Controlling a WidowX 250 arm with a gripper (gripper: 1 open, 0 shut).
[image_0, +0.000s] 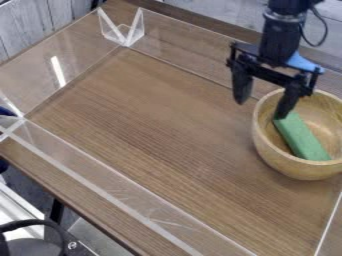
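My black gripper (273, 80) hangs at the upper right, open, its two fingers spread with nothing visible held between them. It is above the back rim of a round wooden bowl (267, 150). Inside the bowl lies a long green object (303, 138), tilted from upper left to lower right.
The wooden table (134, 110) is mostly clear to the left and front. Clear tape strips and a white angular shape (122, 27) show at the upper left. A black cable and dark item (34, 245) sit at the lower left corner.
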